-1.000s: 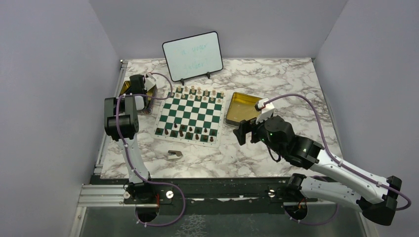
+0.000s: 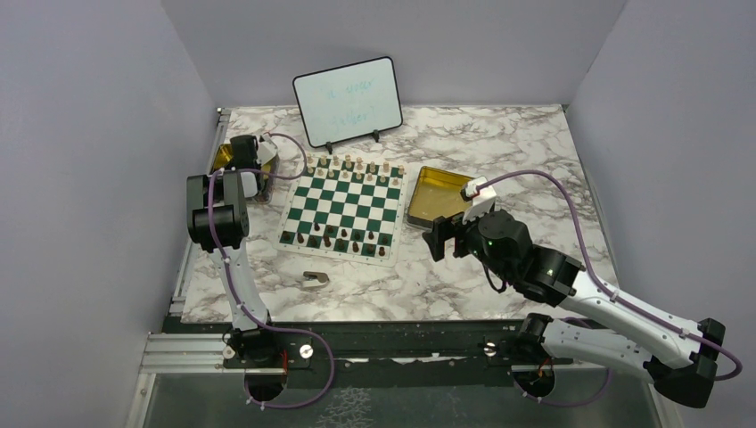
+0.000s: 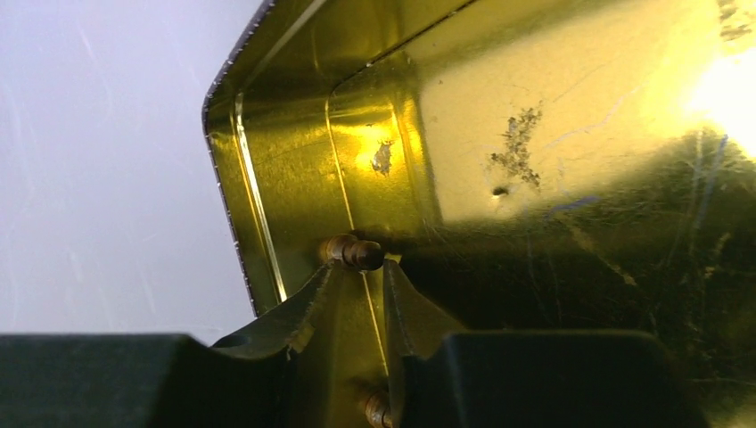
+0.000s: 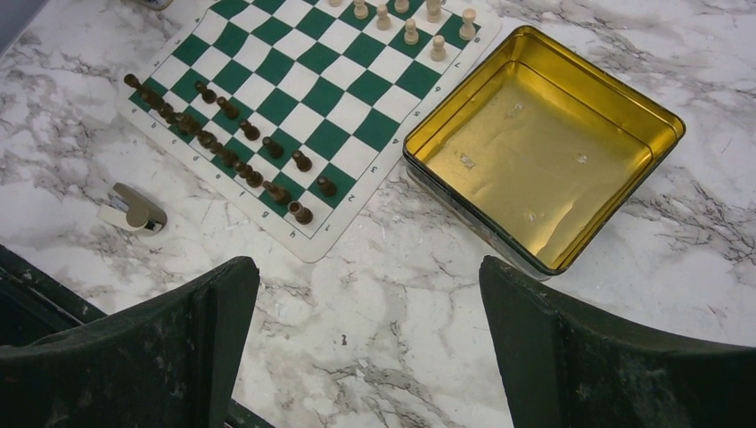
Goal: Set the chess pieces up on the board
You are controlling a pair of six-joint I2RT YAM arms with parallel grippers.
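Note:
The green-and-white board (image 2: 346, 205) carries light pieces at the back and dark pieces (image 4: 301, 212) at the front. My left gripper is down inside the left gold tin (image 3: 464, 107), part open, its fingertips at a dark wooden piece (image 3: 361, 254) lying by the tin's wall; whether they grip it is unclear. Another brown piece (image 3: 376, 408) shows lower in the tin, partly hidden. My right gripper stands open over the table, right of the board, with nothing between its fingers.
An empty gold tin (image 4: 544, 152) sits right of the board. A stapler-like object (image 2: 315, 279) lies in front of the board, and a whiteboard (image 2: 348, 98) stands behind it. The back right and front right table surface is clear.
My left gripper and arm have shifted very slightly within the left tin over the last second. The right arm and the pieces on the board look still.

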